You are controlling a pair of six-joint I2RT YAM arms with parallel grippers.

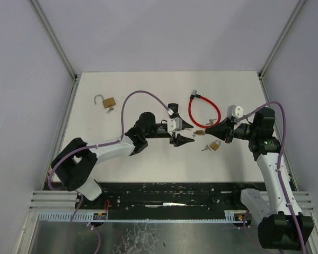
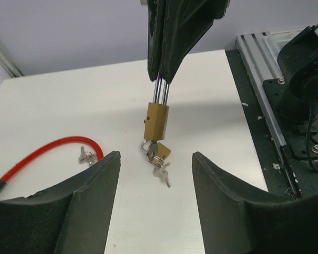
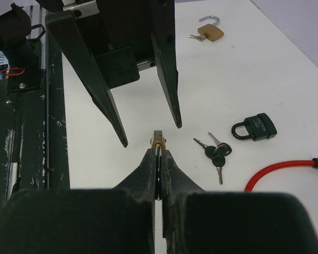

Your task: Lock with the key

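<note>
A small brass padlock [image 2: 156, 121] hangs by its shackle from my right gripper [image 1: 207, 130], which is shut on it. Both shackle legs run down to the body in the left wrist view. From the padlock's underside juts a key [image 2: 153, 152], with a ring and more keys [image 2: 161, 170] dangling from it. My left gripper is open, its fingers [image 2: 98, 182] spread either side of the key and not touching it. In the right wrist view the left gripper's fingers [image 3: 167, 79] stand beyond the padlock [image 3: 158, 139], with a gap.
On the white table lie a second brass padlock [image 1: 215, 145], a red cable lock [image 1: 191, 108], a black padlock [image 3: 257, 127] with black-headed keys [image 3: 217, 153], and an open-shackle brass padlock [image 1: 110, 102] at the far left. The table's front left is clear.
</note>
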